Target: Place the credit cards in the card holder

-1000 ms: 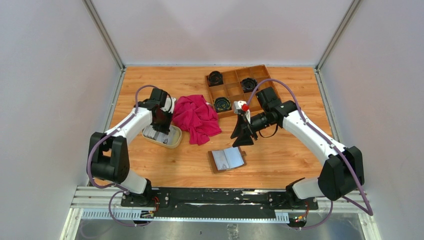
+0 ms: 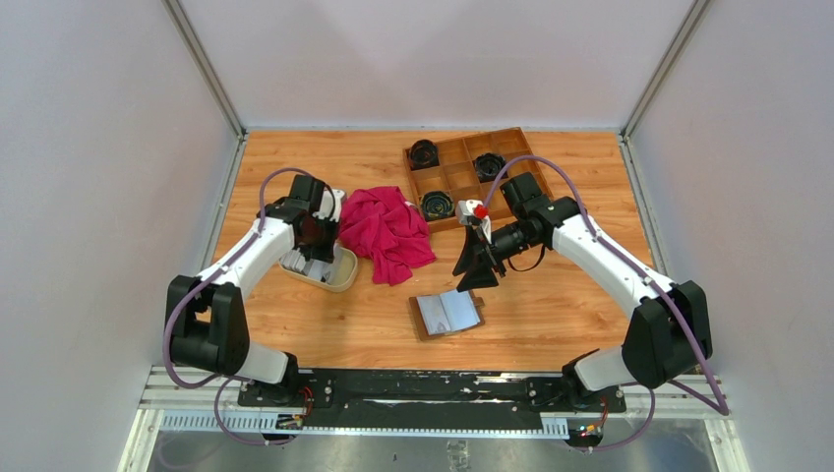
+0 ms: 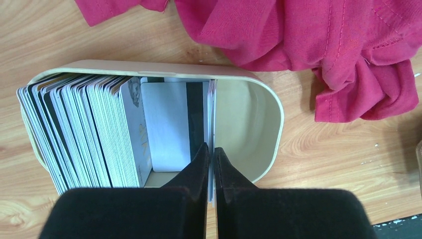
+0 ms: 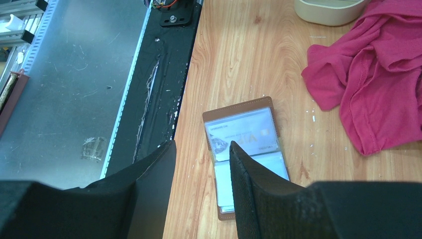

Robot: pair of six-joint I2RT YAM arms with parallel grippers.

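Note:
A cream box [image 3: 249, 119] on the left holds a row of credit cards [image 3: 104, 132] and a lying card [image 3: 169, 124]. My left gripper is down at the box, shut on a thin upright stack of cards [image 3: 211, 99] near its right part. The brown card holder [image 4: 236, 107] lies open near the table's front middle, its clear sleeves [image 2: 447, 311] facing up, a VIP card visible in one. My right gripper hovers near the card holder with its fingers apart and empty.
A crumpled pink cloth [image 2: 386, 236] lies beside the box. A wooden tray with compartments [image 2: 457, 177] and black round pieces stands at the back right. The table right of the card holder is clear.
The left arm has shifted slightly to the left at the box. The right arm looks almost unchanged.

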